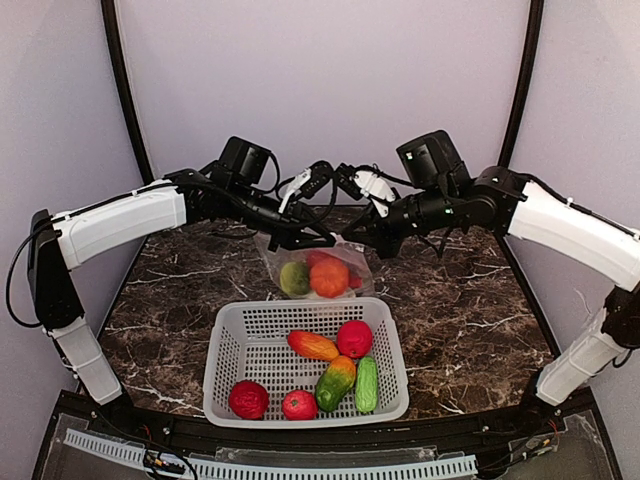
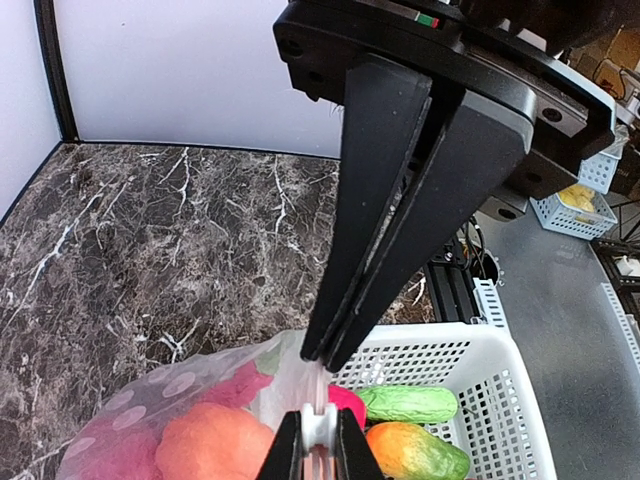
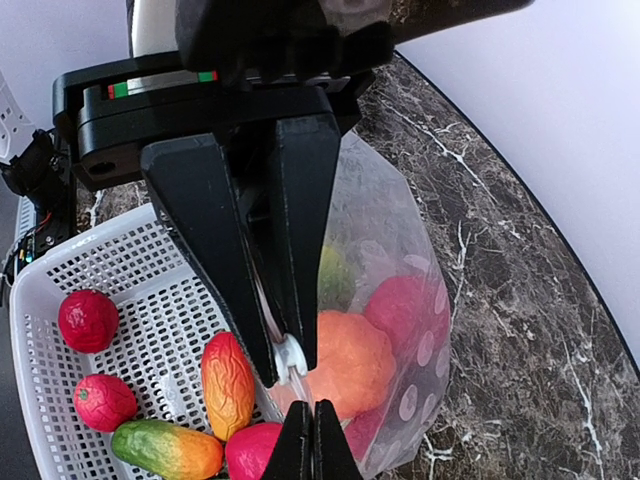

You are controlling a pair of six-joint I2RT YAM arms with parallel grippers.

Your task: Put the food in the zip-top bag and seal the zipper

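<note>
The translucent zip bag [image 1: 310,270] holds red, orange and green food behind the basket, its top raised between my two grippers. My left gripper is shut on the white slider at the bag's zipper. My right gripper is shut at the zipper strip just beside it; whether the thin strip is between its fingertips is hard to tell. In the right wrist view the white slider [image 3: 290,356] shows between the left gripper's fingers, and the orange food [image 3: 350,370] lies inside the bag.
A white basket [image 1: 215,360] in front holds a mango, a papaya, a cucumber and several red fruits. The marble table [image 1: 460,320] is clear at both sides, with walls behind and beside it.
</note>
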